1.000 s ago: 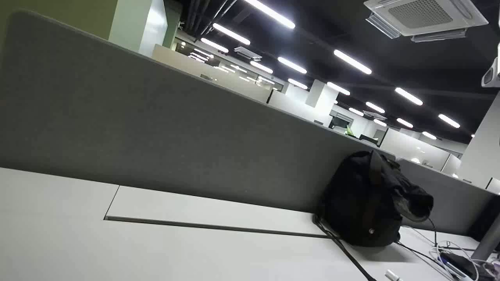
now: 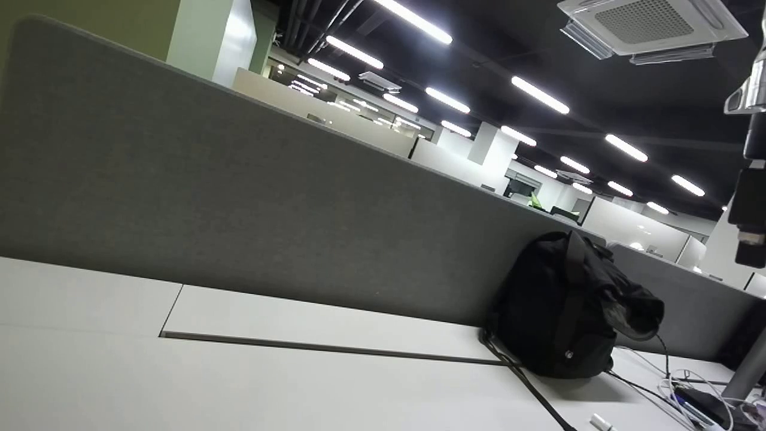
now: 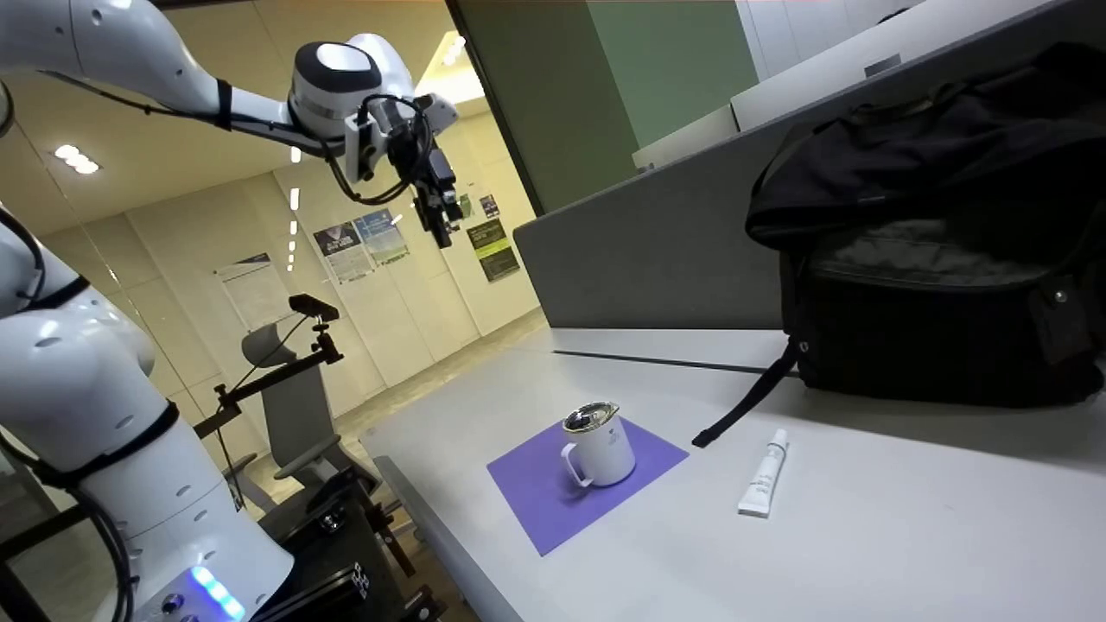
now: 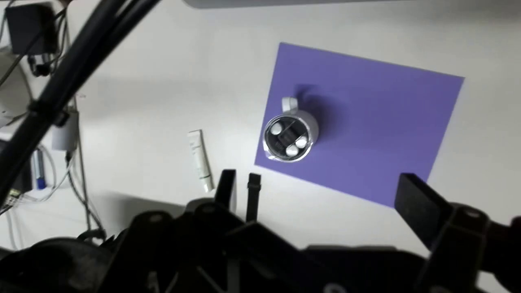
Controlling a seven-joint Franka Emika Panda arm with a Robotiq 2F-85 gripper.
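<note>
A white mug [image 3: 601, 451] with a shiny, clear-topped lid stands upright on a purple sheet [image 3: 539, 513] on the table. From above, in the wrist view, the mug [image 4: 308, 127] sits near one edge of the sheet [image 4: 386, 117], its handle pointing up in the picture. My gripper is open, its two dark fingers spread wide with nothing between them. It hangs high over the table, well clear of the mug, as exterior view 2 shows the gripper [image 3: 443, 223]. Only a dark part of it enters exterior view 1 at the right edge.
A white tube [image 3: 765, 477] lies on the table near the strap of a black backpack [image 3: 933, 321]. Behind the table rises a grey partition [image 2: 287, 194]. Cables and a dark box [image 4: 31, 29] crowd one side. Around the sheet the tabletop is mostly bare.
The arm has moved: its dark end part and more of the white arm now show at the right edge of exterior view 1. The backpack and table there look the same.
</note>
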